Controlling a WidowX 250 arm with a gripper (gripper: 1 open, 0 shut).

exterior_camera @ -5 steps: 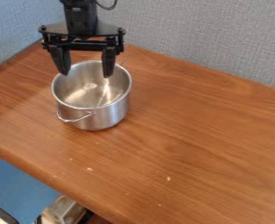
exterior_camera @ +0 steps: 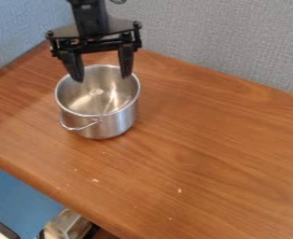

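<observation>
A steel pot (exterior_camera: 99, 117) with a thin wire handle on its front left stands on the wooden table (exterior_camera: 212, 159). My black gripper (exterior_camera: 101, 71) hangs over the pot's upper part, open, its two fingers pointing down near the rim at either side. Nothing shows between them, and from this view I cannot tell whether either finger touches the pot. The inside of the pot looks empty.
Grey textured walls border the table at the back and left. The table is clear to the right and in front of the pot. Beyond the front left edge are a blue surface and a metal fixture (exterior_camera: 69, 226).
My gripper has shifted slightly right over the pot. The pot has not visibly moved.
</observation>
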